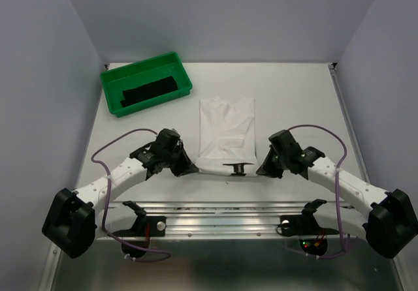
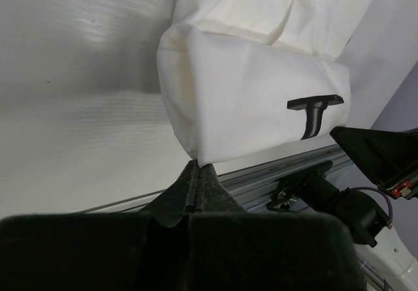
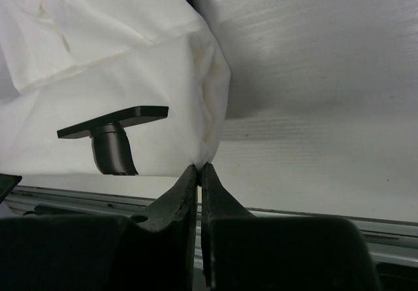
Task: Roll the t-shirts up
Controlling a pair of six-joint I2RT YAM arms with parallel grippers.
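Observation:
The white t-shirt (image 1: 227, 128) lies lengthwise on the table, its near end folded over into a band with a black print (image 1: 239, 168). At the band's left corner my left gripper (image 1: 196, 169) is shut; in the left wrist view its fingertips (image 2: 194, 167) meet at the edge of the white cloth (image 2: 255, 89). My right gripper (image 1: 260, 171) is shut on the band's right corner, and the right wrist view shows cloth (image 3: 157, 76) gathered at its tips. The inside of the fold is mostly hidden.
A green bin (image 1: 180, 70) holding a rolled black cloth (image 1: 149, 91) stands at the back left. Metal rails (image 1: 228, 218) run along the table's front edge. White table (image 1: 294, 95) is free on the right.

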